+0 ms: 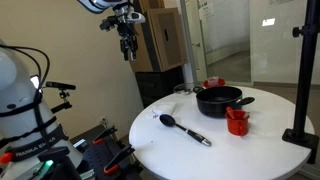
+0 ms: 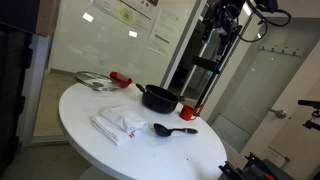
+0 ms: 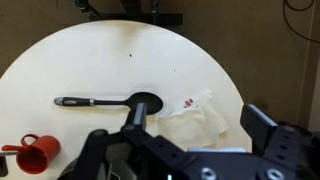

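High above the left side of the round white table, my gripper (image 1: 128,50) hangs open and empty. Seen from the wrist, the gripper has its dark fingers wide apart, with a white cloth (image 3: 195,118) on the table far below between them. A black spoon (image 3: 110,101) lies flat beside the cloth. The black pot (image 1: 218,98) stands behind the spoon (image 1: 183,130); in the wrist view my gripper hides most of it. A red mug (image 1: 237,122) sits close to the pot, with something red inside it. The cloth (image 2: 120,122) is crumpled and partly folded.
A glass lid (image 2: 95,78) and a red bowl (image 2: 121,79) lie near the table's back edge. A black upright post (image 1: 300,90) rises at the table's right side. The front of the tabletop is clear.
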